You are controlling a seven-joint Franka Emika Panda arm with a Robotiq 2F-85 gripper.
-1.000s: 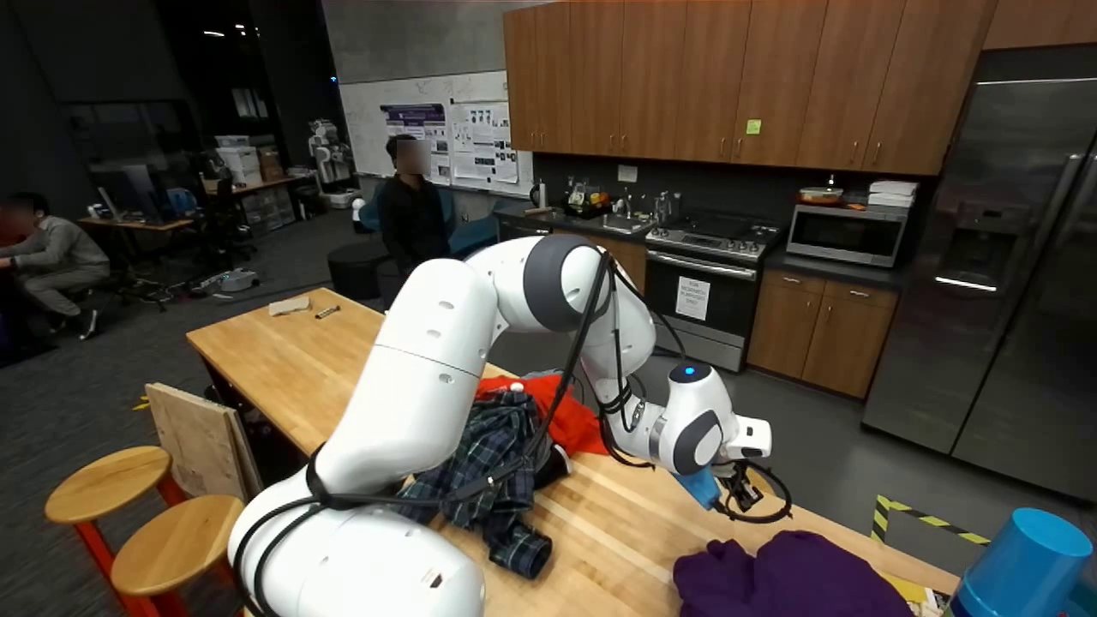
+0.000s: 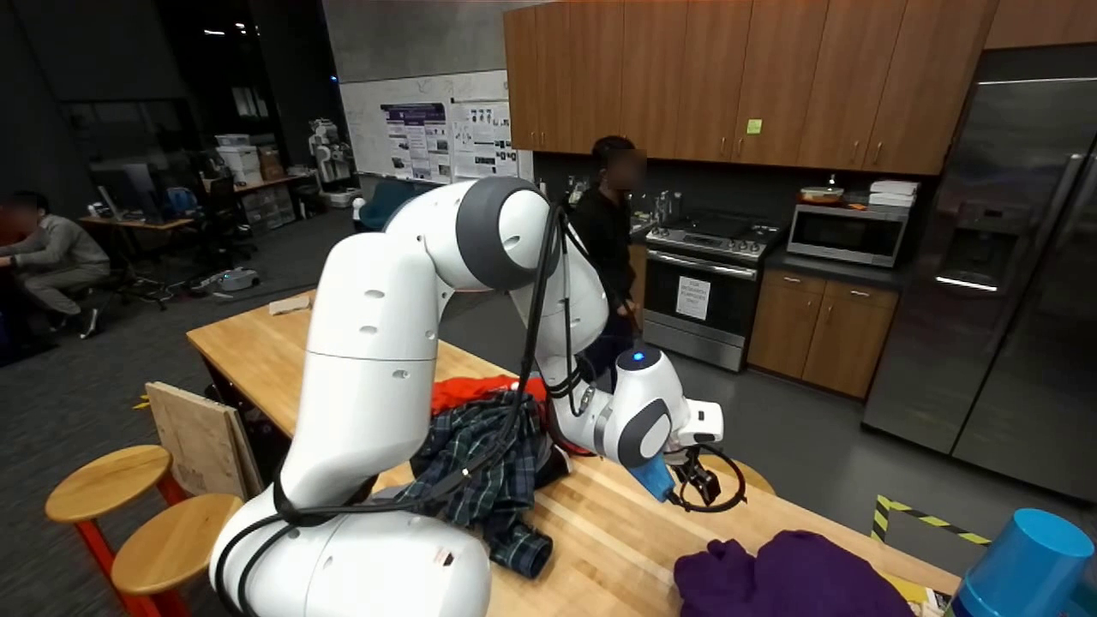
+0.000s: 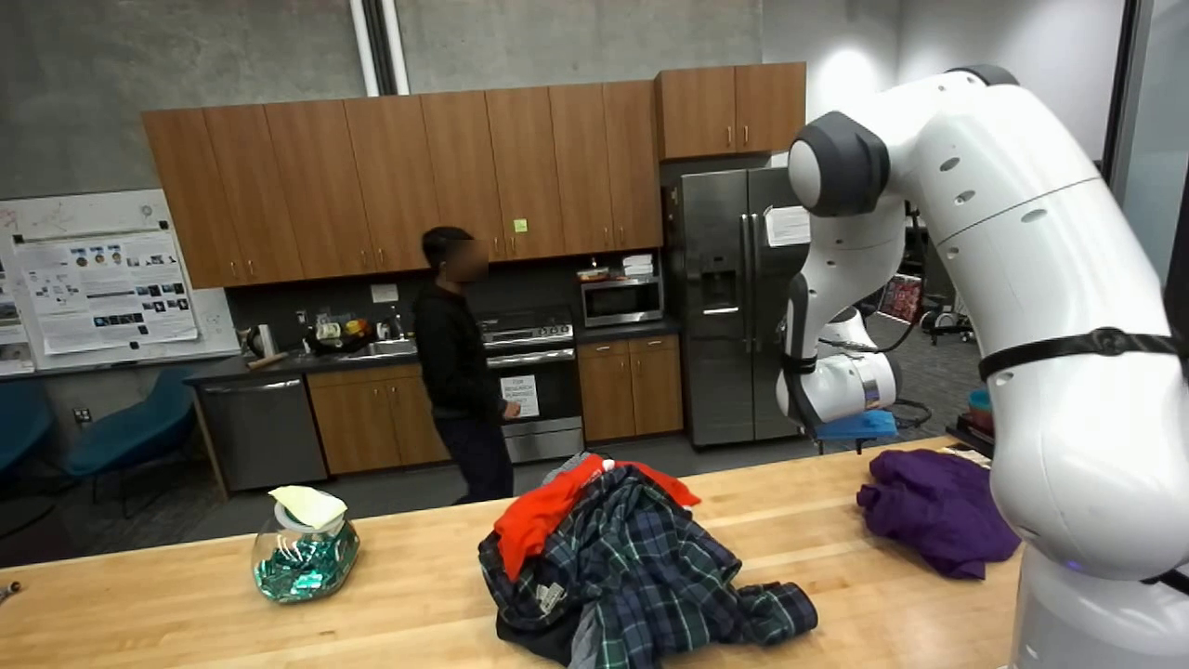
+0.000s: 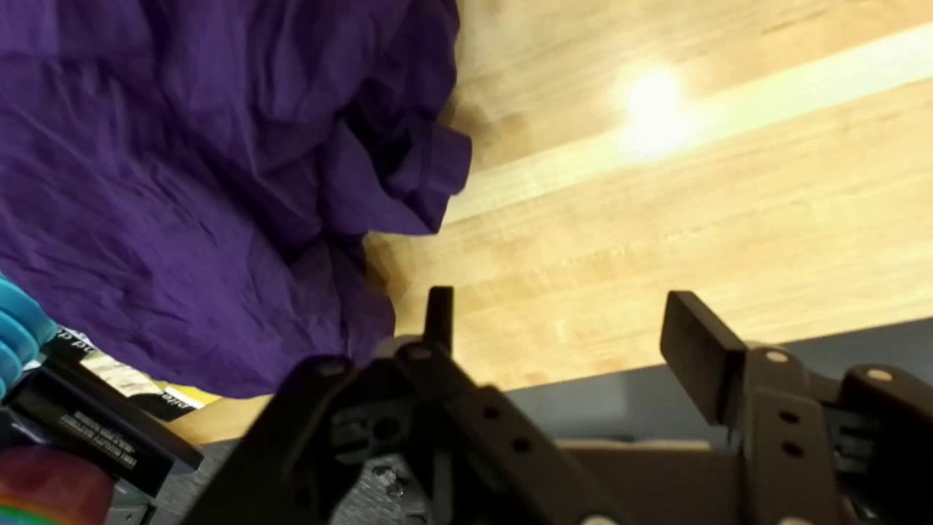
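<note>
A crumpled purple cloth [image 4: 201,184] lies on the wooden table, filling the upper left of the wrist view; in the second exterior view the same cloth [image 3: 942,507] is at the right. My gripper is open above the table's edge, to one side of the cloth, with only bare wood and floor showing between its fingers. A dark plaid shirt [image 3: 658,557] is heaped with a red garment [image 3: 542,515] at the middle of the table. The fingertips are near the table's edge in the first exterior view.
Blue cups [image 2: 1028,566] stand beyond the purple cloth at the table's right end, near a dark box [image 4: 96,424]. A glass jar [image 3: 307,557] with green contents sits at the other end. A person [image 3: 457,368] is behind the table. Bare wood separates the clothing piles.
In the first exterior view, my arm has swung left and slightly up, away from the purple cloth. The cloth itself lies unmoved. The person has walked right, towards the stove.
</note>
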